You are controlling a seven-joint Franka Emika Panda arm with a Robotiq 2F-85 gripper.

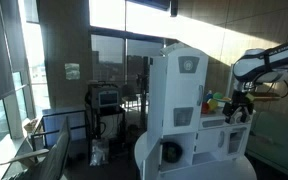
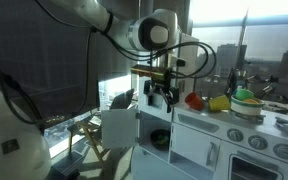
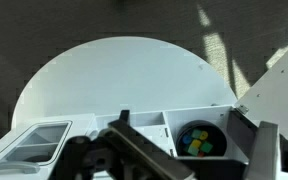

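My gripper [image 2: 161, 103] hangs in front of a white toy kitchen [image 2: 188, 140], its fingers pointing down and spread apart. Nothing shows between them. From the wrist, a dark finger [image 3: 124, 117] appears over the kitchen's top edge. Inside an open compartment sits a round black pot [image 3: 221, 143] holding several small blocks [image 3: 197, 138] in blue, yellow and green. The same pot appears low in the kitchen in both exterior views. A white cabinet door [image 2: 121, 127] stands swung open at the left of the second exterior view.
On the counter are a red cup [image 2: 194, 101], a yellow cup [image 2: 220, 103] and a stacked green and orange item [image 2: 246, 104]. Oven knobs [image 2: 235, 135] line the front. A round white tabletop [image 3: 124, 75] has clear room before the kitchen.
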